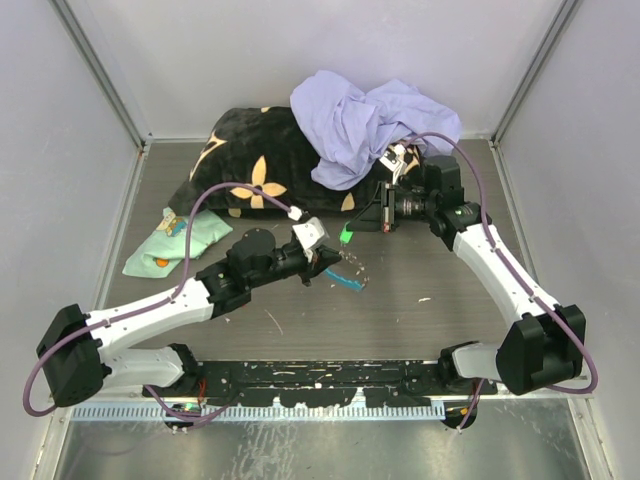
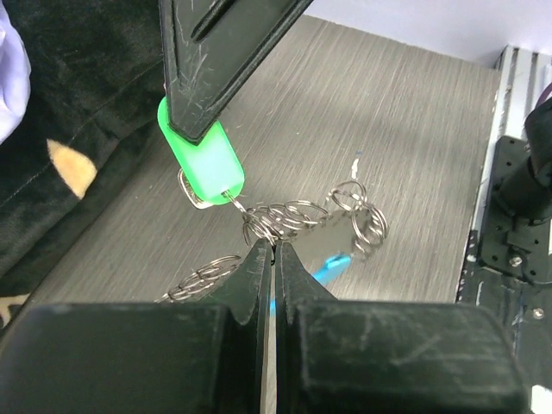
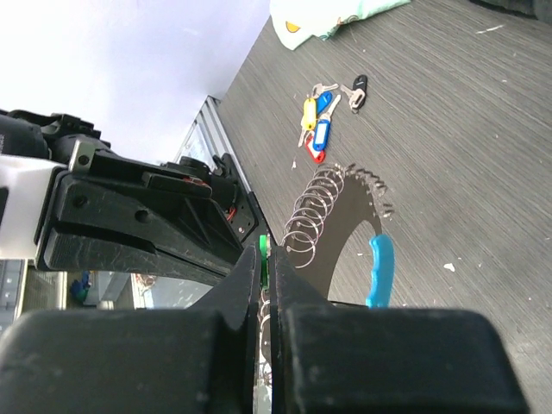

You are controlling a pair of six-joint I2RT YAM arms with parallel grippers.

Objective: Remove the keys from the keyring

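Note:
A bright green key tag (image 2: 203, 164) is pinched in my right gripper (image 1: 352, 227), which is shut on it. From the tag's lower end a thin metal link leads to a silver coiled keyring (image 2: 297, 214) with a blue curved piece (image 1: 345, 280) on it, both hanging above the table. My left gripper is shut, its tips at the coil just below the tag; I cannot tell whether a thin wire lies between them. A metal key edge (image 2: 191, 191) shows behind the tag, mostly hidden. In the right wrist view only a green sliver shows between the right fingertips.
Loose keys with yellow (image 3: 310, 113), blue (image 3: 322, 134), red (image 3: 315, 151) and black (image 3: 360, 84) heads lie on the table, hidden in the top view. A dark floral cushion (image 1: 250, 150) and lilac cloth (image 1: 370, 120) fill the back. The front right table is clear.

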